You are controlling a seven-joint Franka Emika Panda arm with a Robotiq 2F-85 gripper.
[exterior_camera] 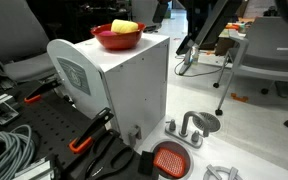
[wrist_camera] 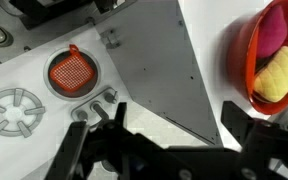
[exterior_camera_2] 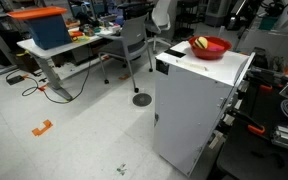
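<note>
My gripper (exterior_camera: 174,28) hangs in the air to the right of a white cabinet top (exterior_camera: 152,42), its dark fingers apart. In the wrist view the gripper stands open and nothing lies between its fingers. A red bowl (exterior_camera: 118,42) rests on the cabinet top, with a yellow item (exterior_camera: 125,27) inside. From the wrist, the bowl (wrist_camera: 240,60) is at the upper right, near one finger; a pink item (wrist_camera: 271,33) shows beside the yellow one (wrist_camera: 280,76). A round sink with a red drain piece (wrist_camera: 71,72) and a grey faucet (exterior_camera: 188,124) lie lower down.
A burner grate (wrist_camera: 14,112) sits beside the sink. The cabinet's tall side panel (exterior_camera: 142,90) drops between bowl and sink. Chairs (exterior_camera: 276,45) stand behind on the open floor. Coiled cables (exterior_camera: 6,152) lie at the left.
</note>
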